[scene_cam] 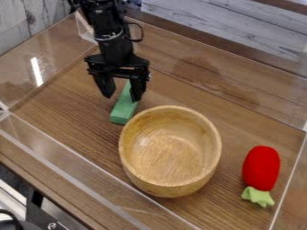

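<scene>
My black gripper (121,83) is open, its two fingers spread either side of the upper part of a green block (122,110). The block lies on the wooden table (72,135), just behind the rim of a large tan bowl (170,151). Whether the fingertips touch the block is hard to tell.
At the right lies a red object with a light green top (260,174), like a toy strawberry. The left and back right of the table are clear.
</scene>
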